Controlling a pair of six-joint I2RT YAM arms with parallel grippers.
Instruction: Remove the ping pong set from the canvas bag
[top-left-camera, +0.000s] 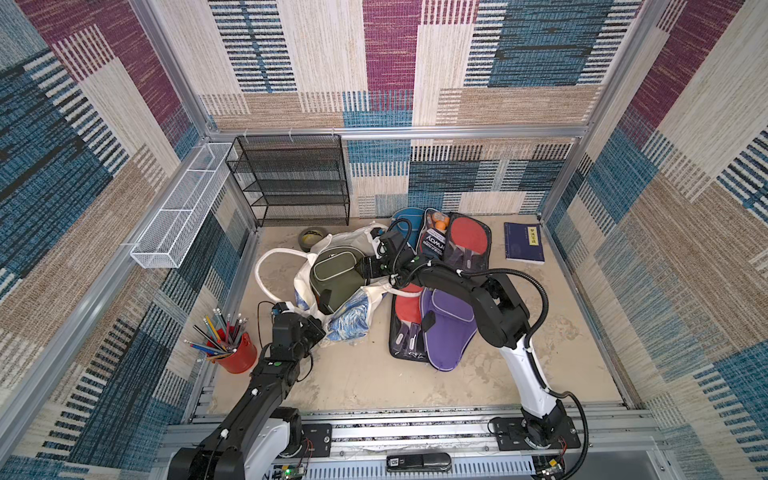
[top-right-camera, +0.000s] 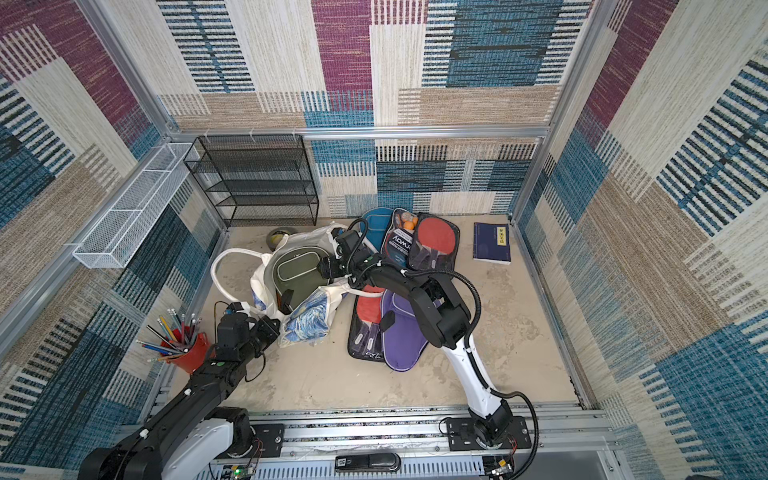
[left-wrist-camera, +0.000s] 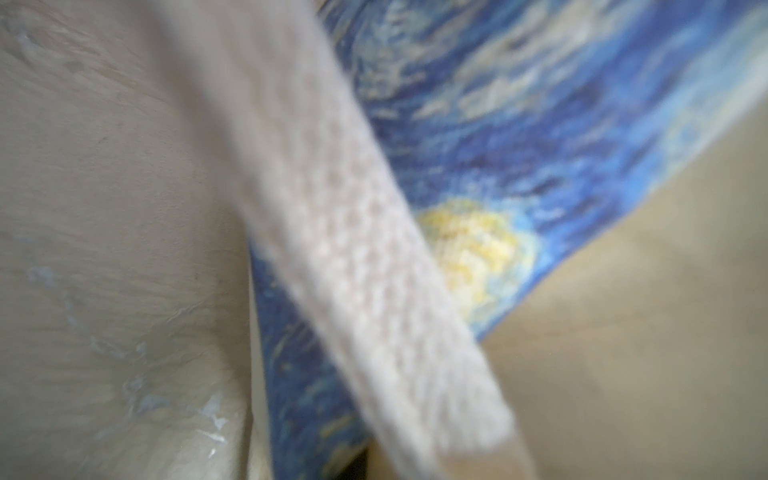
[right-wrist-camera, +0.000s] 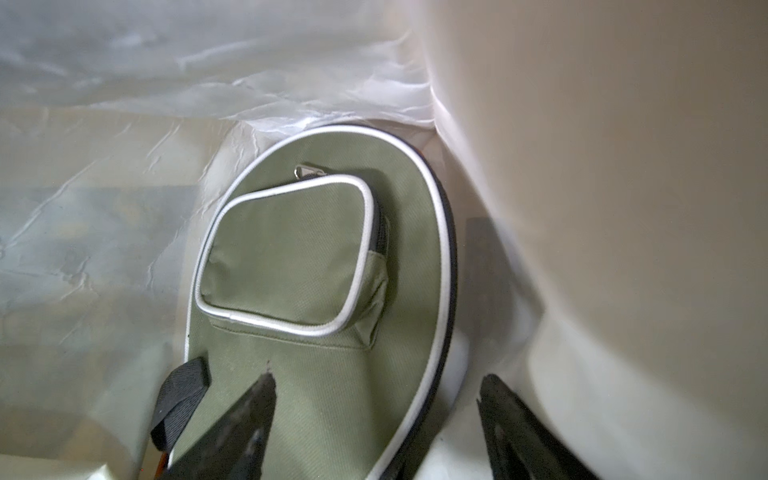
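Note:
The canvas bag (top-left-camera: 345, 321) with starry-night print lies open, its white handle (left-wrist-camera: 344, 240) crossing the left wrist view. Inside is an olive paddle case (right-wrist-camera: 288, 256) with white piping and a small pocket. My right gripper is open over the case's lower part, fingertips either side of its right piped edge. My left gripper (top-left-camera: 313, 324) is low at the bag's front-left; its fingers are out of sight in the wrist view.
Paddle sets (top-left-camera: 456, 244) lie behind and right, a purple case (top-left-camera: 452, 328) right of the bag. A red pen cup (top-left-camera: 236, 356) stands front-left, a black wire rack (top-left-camera: 288, 180) at back-left. Bare table is at front and right.

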